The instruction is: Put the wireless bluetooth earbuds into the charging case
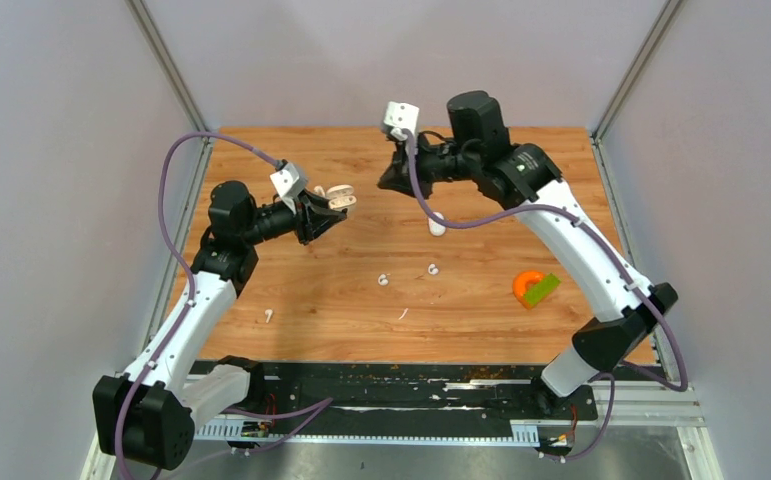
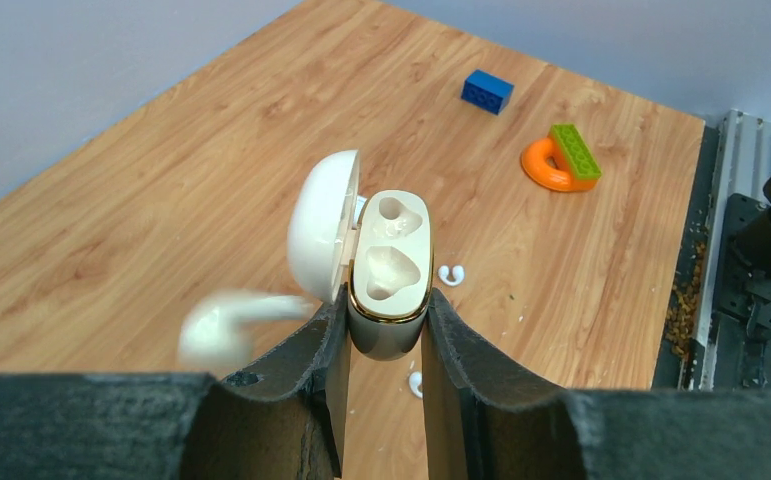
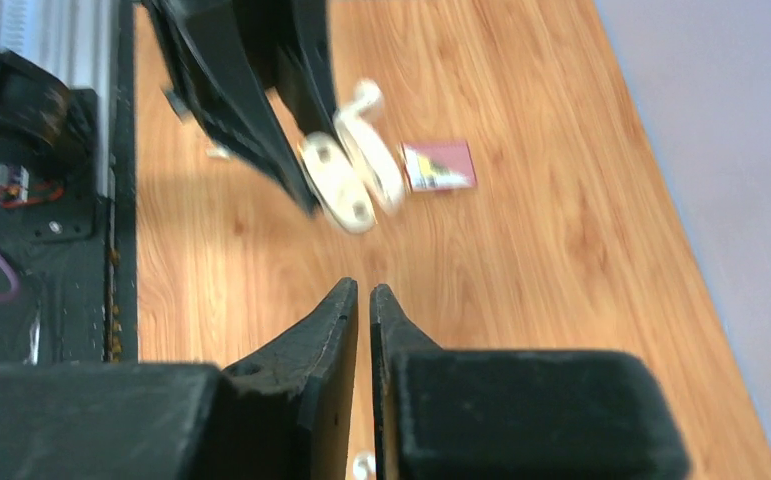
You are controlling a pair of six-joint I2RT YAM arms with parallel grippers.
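Note:
The white charging case (image 2: 391, 250) stands with its lid (image 2: 323, 225) open and two empty hollows facing up. My left gripper is shut on its lower end, holding it above the table. A blurred white earbud with a stem shows left of the case; in the right wrist view the earbud (image 3: 364, 95) appears beside the lid, away from my right fingers. Whether it touches anything there, I cannot tell. My right gripper is shut to a narrow gap, with nothing visible between its tips, to the right of the case in the top view.
Small white pieces (image 1: 383, 280) and a white capsule-like object (image 1: 437, 226) lie on the wooden table. An orange ring (image 1: 528, 284) with a green brick (image 1: 541, 290) sits at right. A blue brick (image 2: 488, 90) and a pink card (image 3: 441, 165) also lie there. The front middle is mostly clear.

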